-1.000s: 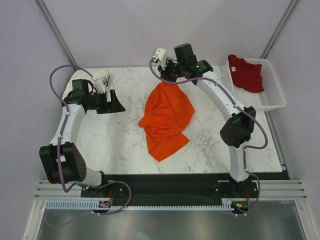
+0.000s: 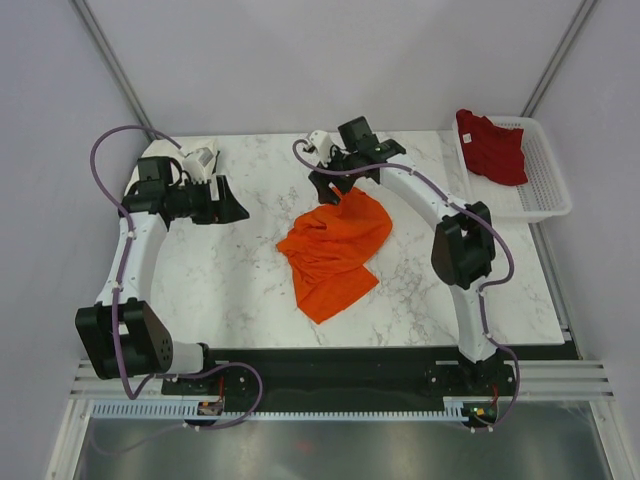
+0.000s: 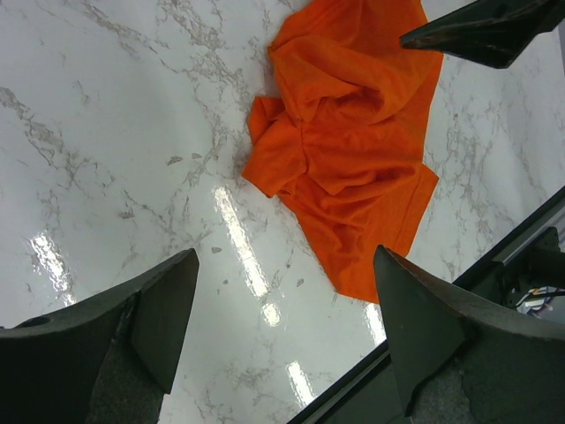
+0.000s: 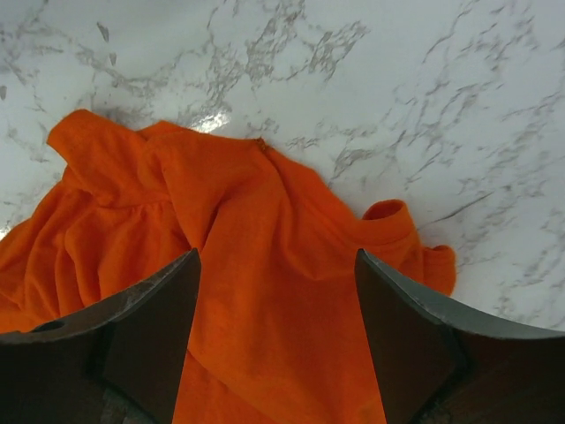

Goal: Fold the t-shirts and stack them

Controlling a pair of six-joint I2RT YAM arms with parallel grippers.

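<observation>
An orange T-shirt (image 2: pixel 335 260) lies crumpled in the middle of the white marble table, its lower part spread toward the front edge. My right gripper (image 2: pixel 328 188) is over its upper part, open, with the cloth (image 4: pixel 238 265) below its fingers in the right wrist view. My left gripper (image 2: pixel 216 205) hovers over bare table to the left of the shirt, its fingers apart with nothing between them; in the left wrist view the shirt (image 3: pixel 344 159) lies beyond them.
A white basket (image 2: pixel 535 180) at the back right holds a dark red cloth (image 2: pixel 490 150). A white item (image 2: pixel 200 145) lies at the back left, partly behind my left arm. Bare table surrounds the shirt.
My right gripper has come back down over the shirt's upper part from a raised position. The shirt's top is lower and more bunched than a second ago. The left arm has shifted slightly.
</observation>
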